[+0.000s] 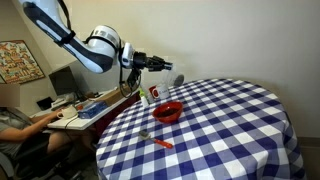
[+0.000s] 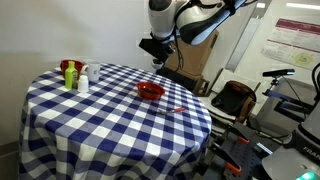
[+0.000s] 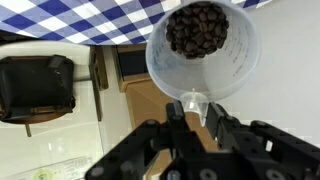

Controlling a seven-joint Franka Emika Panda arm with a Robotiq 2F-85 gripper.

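My gripper is shut on the near wall of a white cup (image 3: 184, 70) in the wrist view. Dark brown beans (image 3: 197, 29) lie inside, gathered at the end away from my fingers. In exterior view 1 the gripper (image 1: 163, 66) holds the pale cup (image 1: 174, 77) in the air, above the far side of the table. Below it on the cloth stands a red bowl (image 1: 167, 112), apart from the cup. Exterior view 2 shows that bowl (image 2: 151, 91) near the middle of the table; the cup is hard to make out there.
An orange-handled utensil (image 1: 157, 140) lies in front of the bowl. Another red bowl (image 2: 68, 66), a white mug (image 2: 93, 72), a green bottle (image 2: 70, 76) and a white bottle (image 2: 83, 85) stand along one edge. Much of the checked tablecloth (image 2: 90, 115) is bare.
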